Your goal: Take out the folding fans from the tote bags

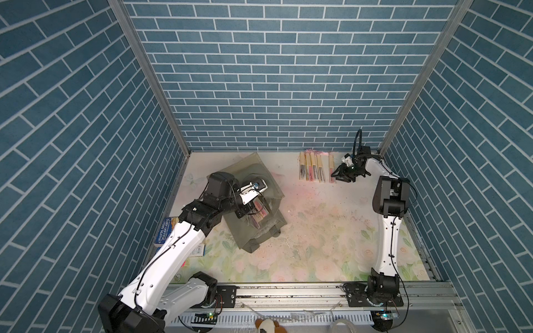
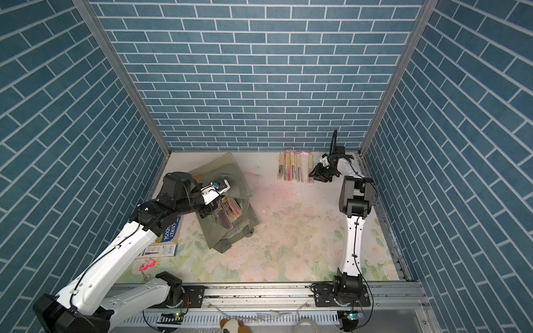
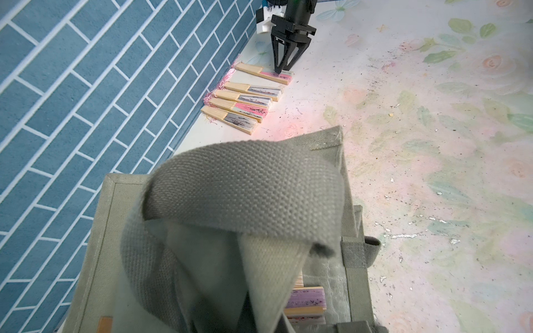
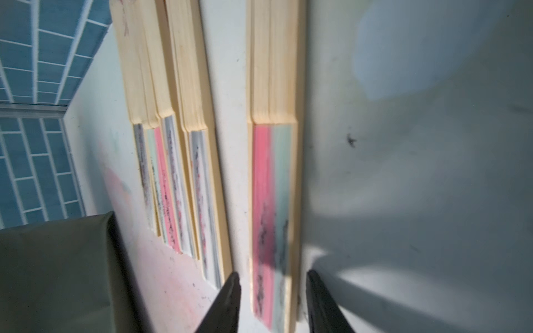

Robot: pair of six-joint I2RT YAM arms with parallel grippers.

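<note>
An olive tote bag [image 1: 266, 233] lies open at left with folding fans [image 2: 232, 208] inside. My left gripper [image 1: 244, 209] is down at its mouth; in the left wrist view a strap [image 3: 238, 183] fills the foreground, hiding the fingertips, so whether the gripper is open or shut is unclear. Along the back of the table several fans [image 2: 287, 166] lie in a row. Just right of them is a separate pink-and-green fan [image 4: 266, 216]. My right gripper is low over its lower end, fingertips parted on either side of it, with space showing between fingers and fan.
Books [image 1: 165, 230] and a small pink item [image 2: 147, 264] lie at front left. The middle and front right of the table are clear. Tiled walls [image 1: 266, 77] enclose the back and sides.
</note>
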